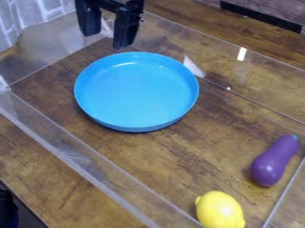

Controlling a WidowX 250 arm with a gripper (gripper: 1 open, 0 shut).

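Note:
My black gripper [109,27] hangs at the top of the camera view, just behind the blue plate [136,90], open with its two fingers apart and nothing seen between them. The plate is empty and rests on the wooden surface left of centre. A purple eggplant [274,161] lies at the right, and a yellow lemon [219,210] lies at the bottom right.
Clear plastic walls border the wooden work area [191,151], running along the left, the back and the right. The wood between plate, eggplant and lemon is bare.

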